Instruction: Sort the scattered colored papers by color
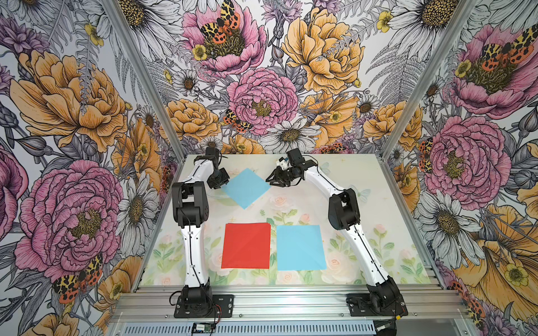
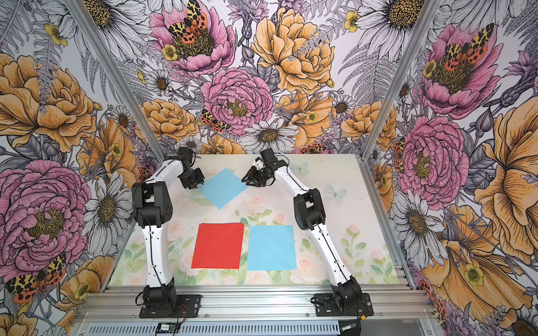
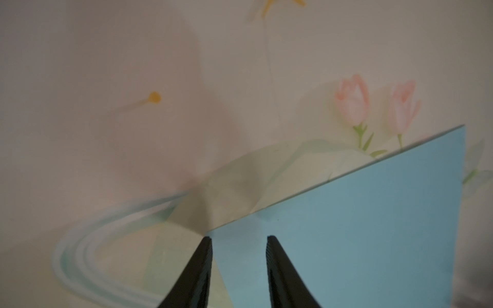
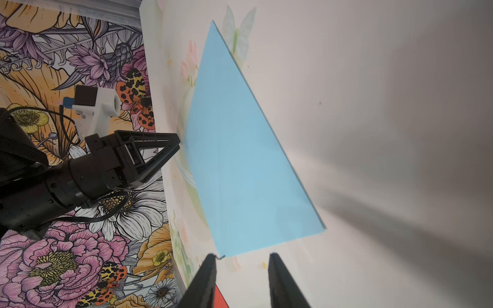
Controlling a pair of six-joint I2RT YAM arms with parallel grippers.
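Note:
A tilted blue paper [image 1: 245, 188] lies flat at the back of the table, between my two grippers. My left gripper hangs above its corner, fingers apart, nothing between them. My right gripper is poised off the paper's other side, also with fingers apart and empty. At the front, a red square paper [image 1: 245, 245] lies left of a second blue square [image 1: 299, 247]; both are flat and side by side.
The floral table [image 2: 358, 235] has clear room at the right and along the back. Patterned walls and metal posts bound the workspace. My arms flank the front papers.

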